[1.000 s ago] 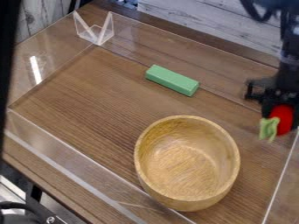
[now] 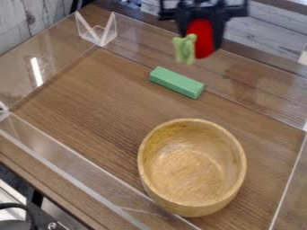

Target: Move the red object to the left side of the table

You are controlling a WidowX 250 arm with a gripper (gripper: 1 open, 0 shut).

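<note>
The red object [image 2: 203, 38], with a pale green end [image 2: 185, 48] on its left, hangs above the far part of the wooden table [image 2: 96, 108]. My gripper [image 2: 198, 20] comes down from the top edge, dark and blurred, and is shut on the red object. Its fingers partly cover the object. The object appears raised off the table, above and beyond the green block.
A green block [image 2: 178, 82] lies mid-table, just nearer than the held object. A round wooden bowl [image 2: 193, 168] stands at the front right. At the far left is a clear plastic holder [image 2: 96, 30]. The table's left half is mostly bare.
My gripper has carried the red object from the right edge of the table leftward and toward the back, to above the far middle. The green block, bowl and clear holder have stayed put.
</note>
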